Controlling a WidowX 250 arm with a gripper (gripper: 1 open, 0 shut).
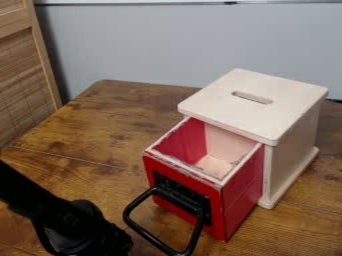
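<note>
A pale wooden box [290, 150] with a slot in its lid stands on the right of the table. Its red drawer [233, 205] is pulled out toward the front and looks empty inside. My black gripper [171, 208] is at the lower left, just short of the drawer's black handle, with a black arm reaching in from the left. Whether its fingers are open or shut cannot be made out.
The wooden tabletop [94, 130] is clear to the left and behind the box. A grey wall [147, 45] stands at the back, and a slatted wooden panel [20, 80] at the left.
</note>
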